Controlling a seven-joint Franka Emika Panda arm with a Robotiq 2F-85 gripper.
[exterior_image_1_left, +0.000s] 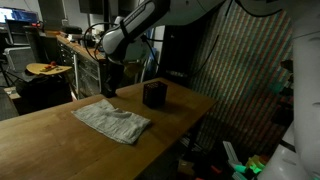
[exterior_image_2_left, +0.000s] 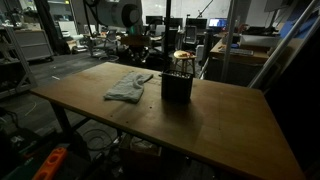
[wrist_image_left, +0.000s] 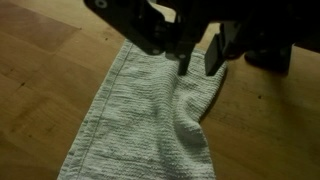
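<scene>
A pale grey-white towel (exterior_image_1_left: 112, 122) lies spread on the wooden table, with soft folds along it. From the other side, the towel (exterior_image_2_left: 128, 87) rests left of a black box. My gripper (exterior_image_1_left: 108, 89) is raised near the towel's far end, apparently clear of it in the exterior views. In the wrist view the dark fingers (wrist_image_left: 183, 62) stand close together over the towel (wrist_image_left: 140, 120), a narrow gap between them. Pale towel cloth is seen there.
An open-topped black box (exterior_image_1_left: 154, 94) stands on the table (exterior_image_1_left: 50, 142) right of the towel. The table's near left part is bare, as is the stretch beyond the box in the second exterior view. Chairs and desks stand behind.
</scene>
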